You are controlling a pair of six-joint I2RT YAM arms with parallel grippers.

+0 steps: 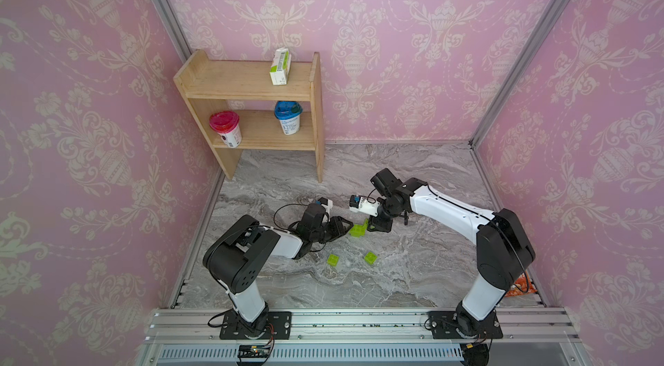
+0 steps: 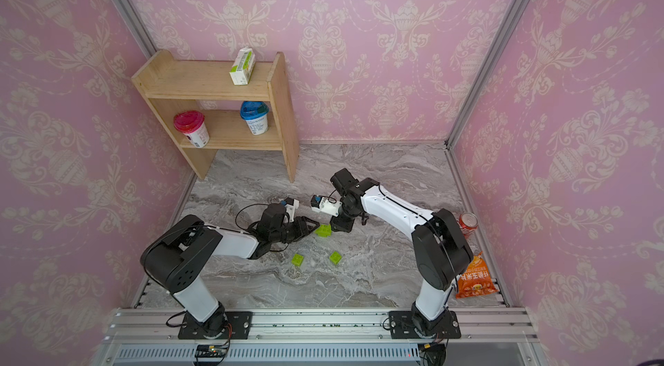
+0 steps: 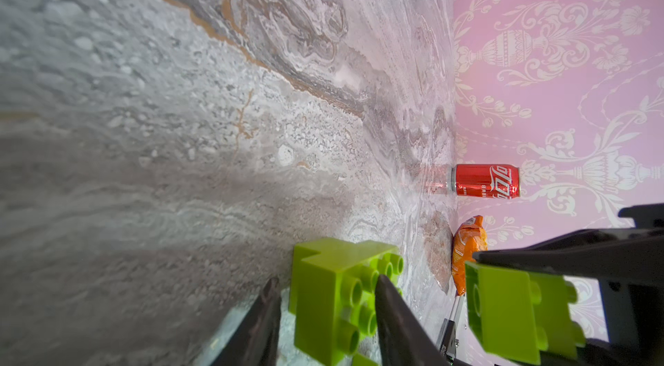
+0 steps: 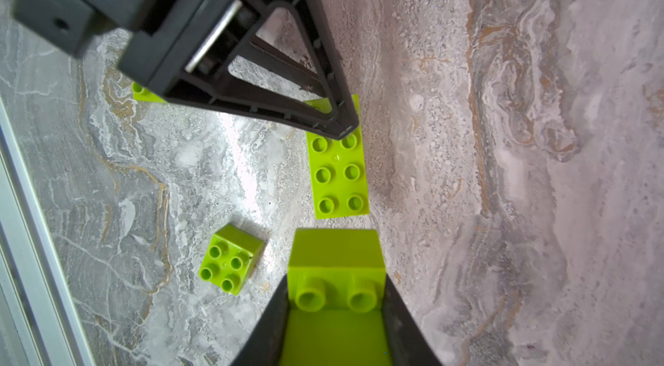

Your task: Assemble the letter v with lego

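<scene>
My left gripper point(image 1: 341, 226) is low at a green lego piece point(image 3: 318, 303) on the marble table; in the left wrist view its fingers stand apart around the near end, and whether they touch it is unclear. Just right of it, my right gripper point(image 1: 375, 224) is shut on a green brick, held beside the piece, as the left wrist view also shows. From the right wrist view, the lying piece point(image 4: 337, 183) is long and studded, partly hidden by the left gripper. A loose square brick point(image 4: 224, 262) lies nearby, and another brick point(image 1: 332, 259) lies toward the front.
A wooden shelf point(image 1: 314, 158) with two tubs and a carton stands at the back left. A red can point(image 2: 467, 224) and an orange snack bag point(image 2: 476, 277) lie or stand at the right edge. The back middle of the table is clear.
</scene>
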